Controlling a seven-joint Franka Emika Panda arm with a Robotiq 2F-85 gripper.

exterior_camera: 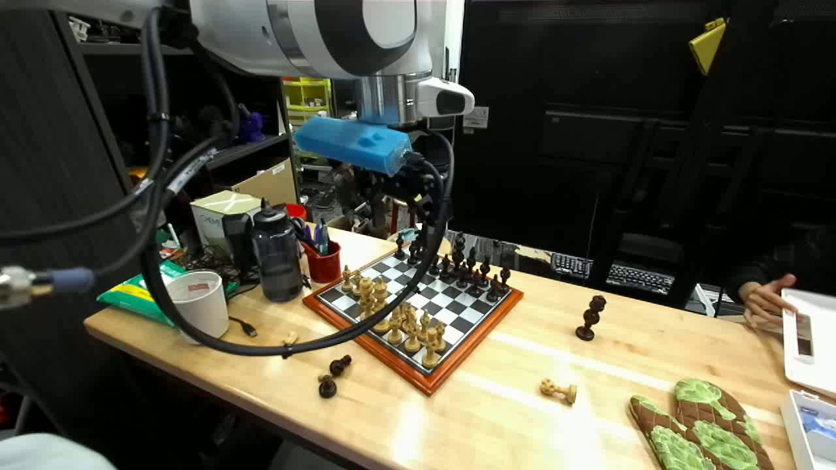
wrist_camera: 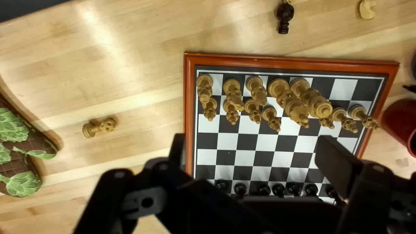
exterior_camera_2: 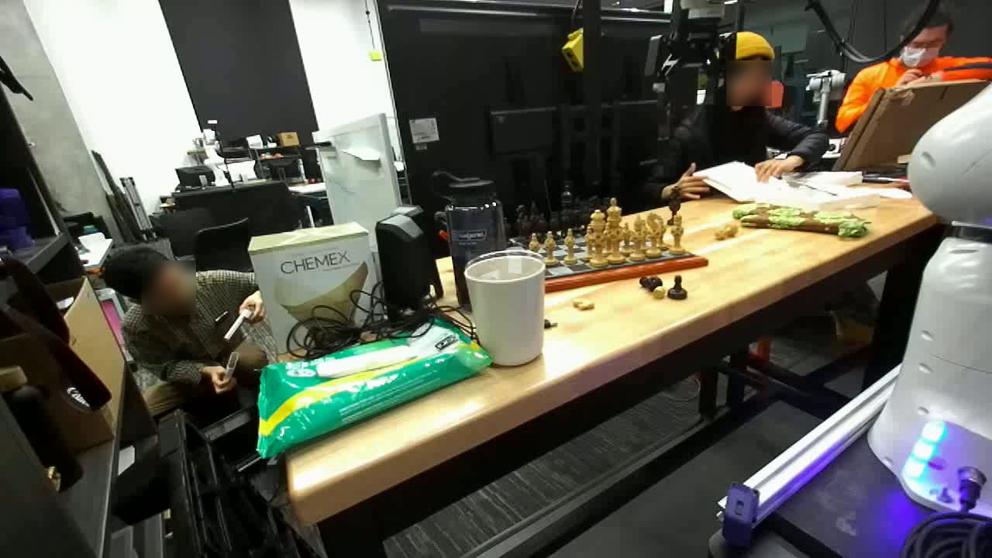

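In the wrist view my gripper is open over the chessboard [wrist_camera: 188, 89], with no piece between its wide-apart fingers. Light pieces [wrist_camera: 253, 110] fill much of two rows along one side. Dark pieces [wrist_camera: 240, 189] line the opposite side, partly hidden by the gripper. Off the board, a light piece [exterior_camera: 558, 390] lies on its side and a dark piece [exterior_camera: 591, 317] stands upright. Near the front edge are two dark pieces, one standing [exterior_camera_2: 676, 287] and one lying [exterior_camera_2: 651, 282], plus small light pieces, one of them [exterior_camera_2: 583, 304] lying nearer the mug.
A white mug [exterior_camera: 201, 301], a dark bottle [exterior_camera: 277, 258] and a red pen cup [exterior_camera: 323, 262] crowd the table left of the board. A patterned oven mitt [exterior_camera: 705, 431] lies at the right. A person's hand [exterior_camera: 768, 301] holds a white tray there. Between board and mitt, the wood is mostly bare.
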